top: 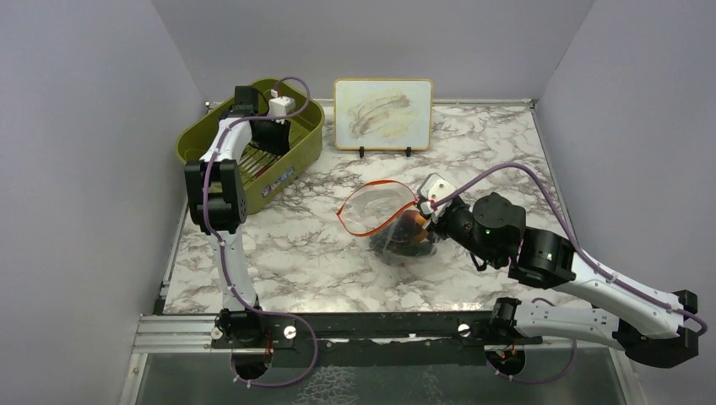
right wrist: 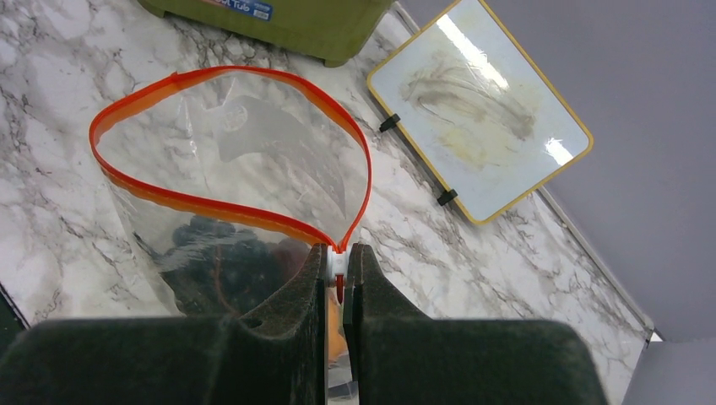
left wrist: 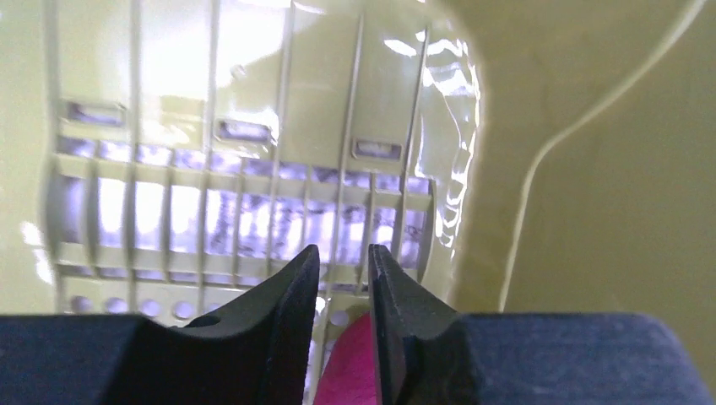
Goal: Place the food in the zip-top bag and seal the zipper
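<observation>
A clear zip bag (top: 408, 253) with an orange-red zip edge (right wrist: 253, 218) hangs from my right gripper, mouth wide open towards the left. That gripper is shut on the bag's corner, where a small white piece (right wrist: 339, 263) shows between the fingertips. Dark food (right wrist: 219, 266) and something orange (right wrist: 336, 333) are inside the bag. My left gripper is down in the green tub (top: 291, 164). A gap between its fingers shows the tub's slatted floor. Lower in that gap is a magenta item (left wrist: 350, 363); whether it is gripped cannot be told.
A whiteboard (top: 382, 114) stands on black clips at the back of the marble table (top: 295, 261). Open table lies between the tub and the bag, and around the front. Grey walls close in both sides and the back.
</observation>
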